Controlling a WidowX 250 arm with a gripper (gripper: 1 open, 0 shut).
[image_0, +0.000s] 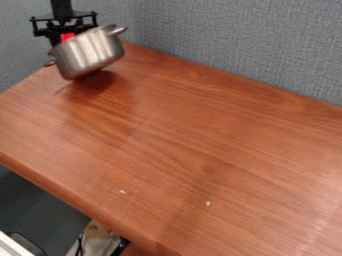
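A steel pot (88, 52) with side handles hangs tilted above the far left corner of the wooden table. My black gripper (64, 34) is behind and above the pot, with a red piece showing at its front. The pot hides the fingertips, so whether they are closed on it does not show clearly.
The rest of the tabletop is clear apart from small white specks. A grey fabric partition runs along the back. Past the near left edge are dark floor, cables and a white object (11, 248).
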